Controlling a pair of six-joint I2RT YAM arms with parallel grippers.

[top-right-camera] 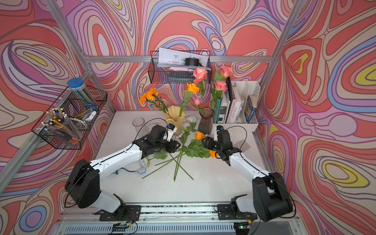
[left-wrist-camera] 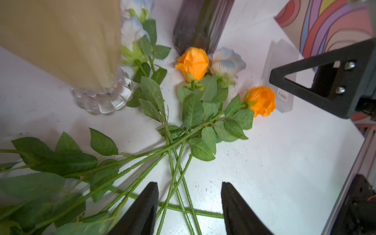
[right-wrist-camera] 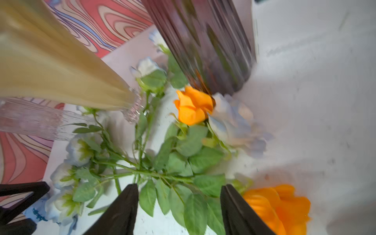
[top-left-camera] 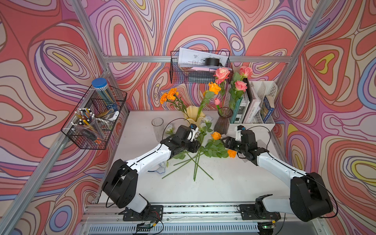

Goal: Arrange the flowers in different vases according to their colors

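Pink roses (top-left-camera: 241, 85) stand in the dark ribbed vase (top-left-camera: 221, 127), orange flowers (top-left-camera: 169, 95) in the cream vase (top-right-camera: 170, 110). A clear glass vase (top-left-camera: 157, 129) is at the left. Loose orange roses (left-wrist-camera: 261, 101), pale blue-white flowers (right-wrist-camera: 231, 121) and green stems (top-left-camera: 195, 168) lie crossed on the table. My left gripper is open above the stems in front of the cream vase, nothing between its fingers. My right gripper hangs open over the leaves and orange rose beside the dark vase, also empty.
A white file holder (top-left-camera: 262, 123) with books stands at the back right. Wire baskets (top-left-camera: 98, 145) hang at left and back. A flat grey object (left-wrist-camera: 282, 78) lies at the right. The table's front (top-left-camera: 211, 192) is mostly clear.
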